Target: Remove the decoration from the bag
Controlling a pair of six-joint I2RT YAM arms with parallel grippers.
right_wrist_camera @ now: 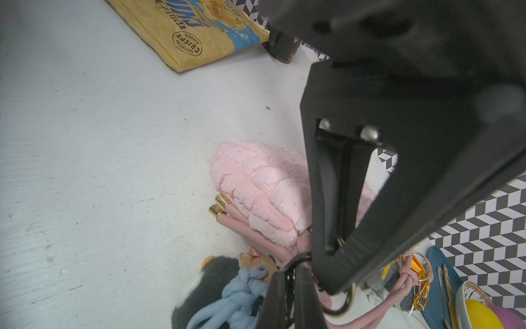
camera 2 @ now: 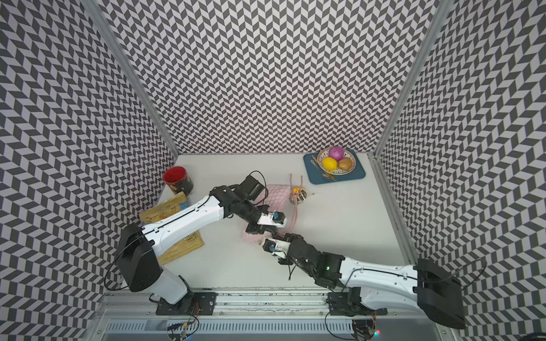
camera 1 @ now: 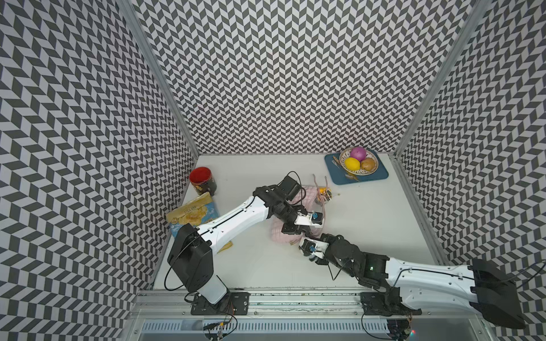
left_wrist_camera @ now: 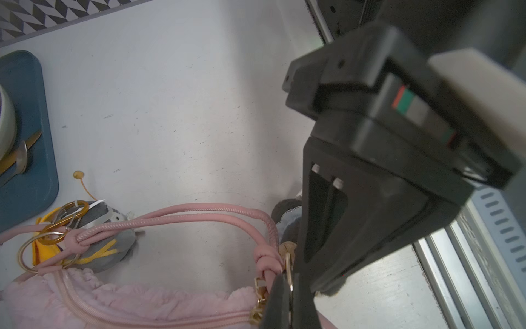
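The pink plush bag lies mid-table under my left arm, its pink cord handle stretched to one side. At its near end is a dark grey plush decoration with a light blue scarf, beside my right gripper. That gripper is shut; a black metal carabiner clip is at its fingertips, with nothing clearly pinched. My left gripper is shut on a thin metal ring next to the handle's knot. Another grey-and-yellow decoration hangs at the bag's far end. The carabiner clip is mostly hidden by fingers.
A blue tray with a fruit bowl sits at the back right. On the left stand a red-and-black cup and a chip bag. The two grippers are very close together. Table to the right is otherwise clear.
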